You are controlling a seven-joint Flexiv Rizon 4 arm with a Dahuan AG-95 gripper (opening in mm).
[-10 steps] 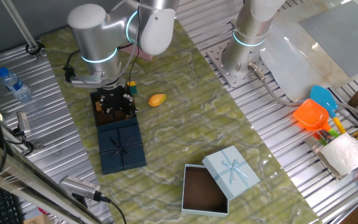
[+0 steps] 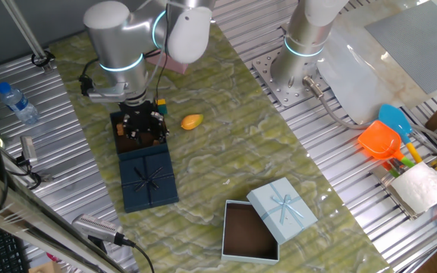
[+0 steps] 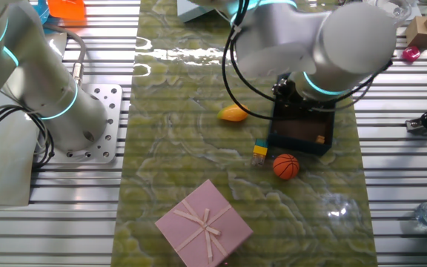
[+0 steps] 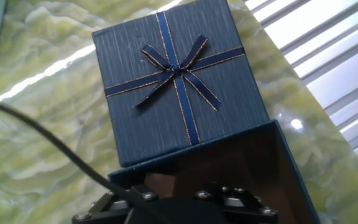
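My gripper (image 2: 144,135) points down over the open dark blue box (image 2: 117,125), and its fingertips are lost against the dark interior. Whether it is open or shut, or has anything between its fingers, I cannot tell. Along the bottom of the wrist view, only the upper finger linkages show. The dark blue lid (image 4: 148,118), tied with a ribbon bow, lies against the box's near side. A small orange-brown block (image 3: 320,139) is inside the box. Beside the box are a yellow-orange mango-like fruit (image 2: 192,122), a small yellow and green block (image 3: 260,147) and a small basketball (image 3: 285,167).
An empty light blue box (image 2: 250,231) stands at the front with its lid (image 2: 283,209) leaning over one side. A pink gift box (image 3: 204,225) sits farther back. My arm's base (image 2: 288,80) is bolted beyond the mat. The green mat's centre (image 2: 211,163) is clear.
The gripper has shifted very slightly over the dark blue box, and the dark fingers look a little different in outline. The boxes, lids and fruit have not moved.
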